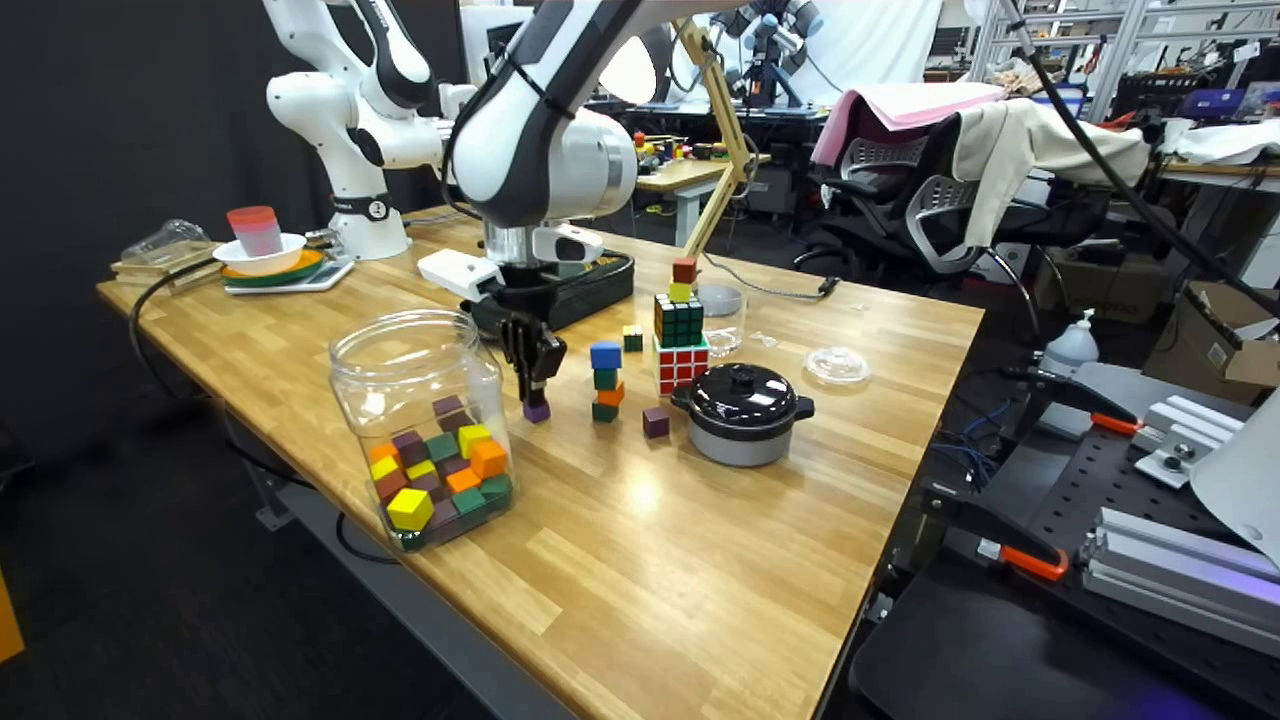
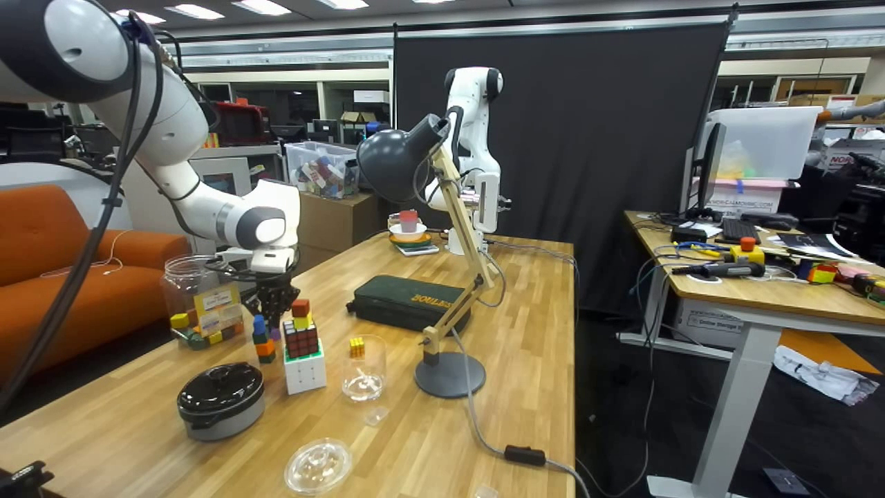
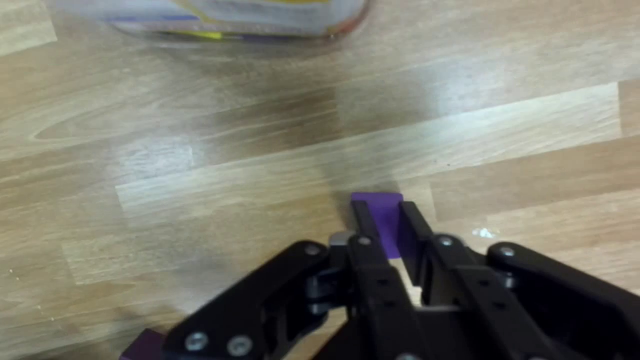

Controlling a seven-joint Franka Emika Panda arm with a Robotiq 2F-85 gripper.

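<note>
A purple block (image 3: 387, 231) sits between the two black fingers of my gripper, which is shut on it. In exterior view 1 the gripper (image 1: 535, 394) points down just right of the clear jar (image 1: 417, 360), and the purple block (image 1: 536, 412) shows under its fingertips. The block is at or very near the tabletop; whether it touches is hard to tell. Right of it stands a small block tower (image 1: 607, 382), blue on top, then green, orange and green. A second purple block (image 1: 655, 422) lies alone on the table between tower and pot.
The jar holds several coloured blocks. A lidded black-and-grey pot (image 1: 741, 414) and a stack of puzzle cubes (image 1: 681, 348) stand to the right. A dark case (image 2: 411, 301) and a desk lamp (image 2: 450, 375) lie farther back. The table's front right is clear.
</note>
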